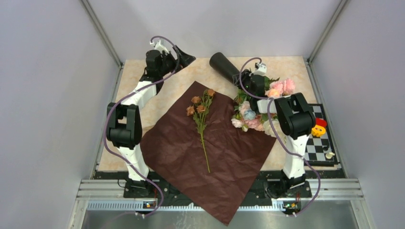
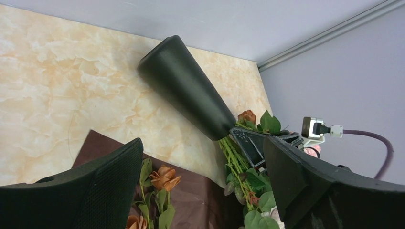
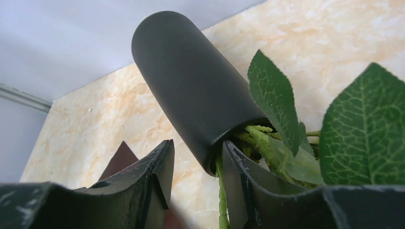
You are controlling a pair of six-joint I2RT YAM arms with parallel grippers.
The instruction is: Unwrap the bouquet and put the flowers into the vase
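The black vase (image 1: 223, 66) lies on its side at the back of the table, mouth toward the right front. Green stems (image 3: 260, 140) of the large bouquet (image 1: 253, 117) reach into its mouth in the right wrist view. My right gripper is at that mouth, part open; the near rim shows between its parted fingers, one outside the vase and one overlapping the opening. Contact cannot be told. Several orange roses (image 1: 201, 109) on long stems lie on the brown cloth. Well left of the vase, my left gripper (image 1: 187, 57) stands open and empty.
The brown cloth (image 1: 176, 157) covers the middle and hangs over the front edge. A checkered board (image 1: 313, 150) with small red and yellow objects sits at the right. Bare table (image 1: 200, 76) shows between the left gripper and the vase. A wall stands close behind.
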